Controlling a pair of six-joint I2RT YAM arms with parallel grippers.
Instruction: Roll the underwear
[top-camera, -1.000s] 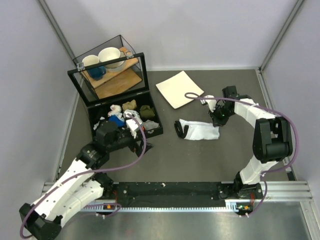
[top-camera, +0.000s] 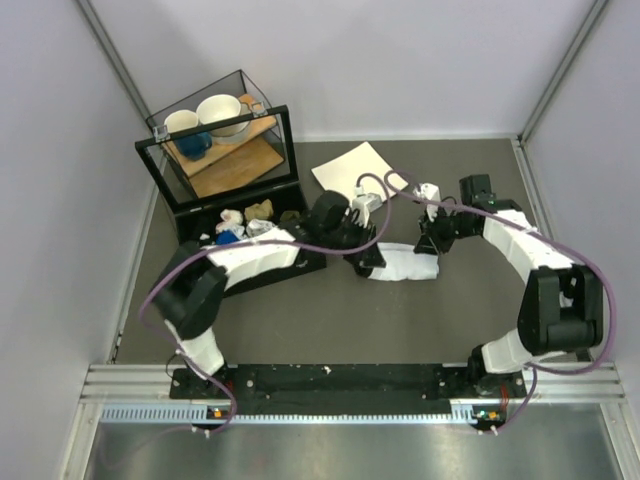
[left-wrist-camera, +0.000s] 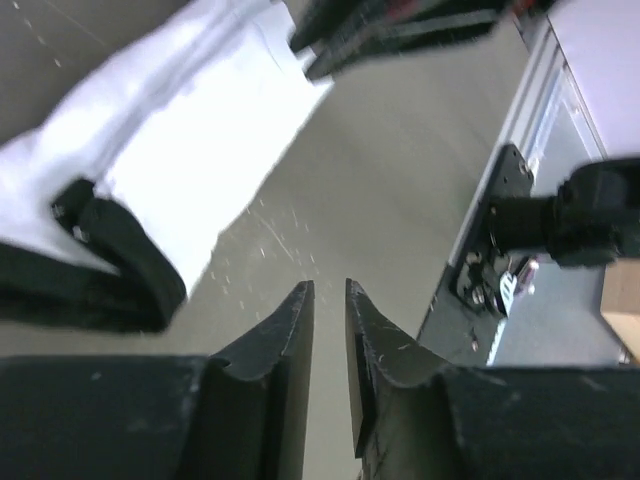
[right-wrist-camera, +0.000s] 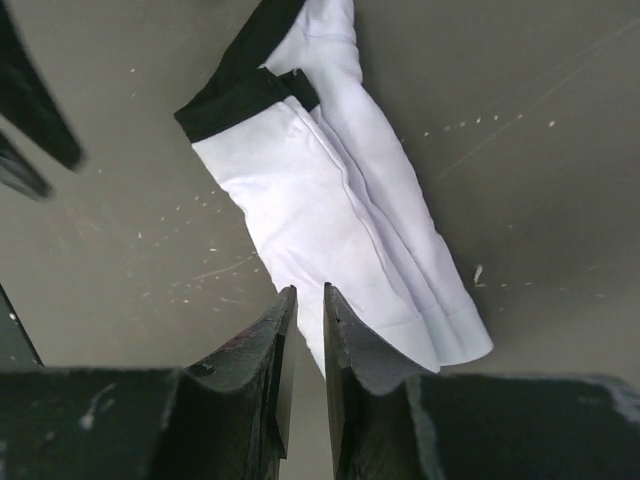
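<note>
The white underwear (top-camera: 400, 262) with a black waistband lies folded lengthwise on the dark table; in the right wrist view its band (right-wrist-camera: 225, 105) is at the upper left end. My left gripper (top-camera: 368, 258) is over the waistband end; its fingertips (left-wrist-camera: 300, 305) are close together, and whether they pinch anything is unclear. My right gripper (top-camera: 428, 245) hangs over the other end of the white cloth (right-wrist-camera: 290, 220), its fingertips a small distance apart in its wrist view, with no cloth visibly held.
A black box (top-camera: 240, 282) of crumpled clothes stands at left, with a glass case of bowls behind it. A cream board (top-camera: 345, 170) lies at the back. Bare table surrounds the underwear at front and right.
My left arm has swung from the front left over to the underwear's waistband end. My right gripper has shifted slightly at the other end.
</note>
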